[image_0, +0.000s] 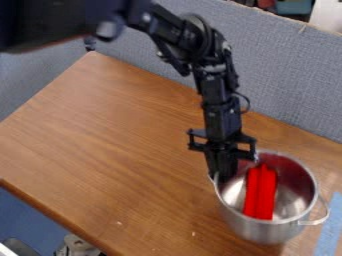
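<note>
A steel pot (286, 224) stands at the lower right of the table in the camera view, with a red elongated object (261, 192) lying inside it. The black arm reaches down from the upper left, and its gripper (223, 166) is at the pot's rear left rim, low against it. The fingers look closed, but whether anything thin, such as the rim, is between them cannot be made out.
The wooden table (107, 150) is clear across its left and middle. A grey padded wall (287, 70) runs along the back. A blue strip (329, 230) shows at the right edge.
</note>
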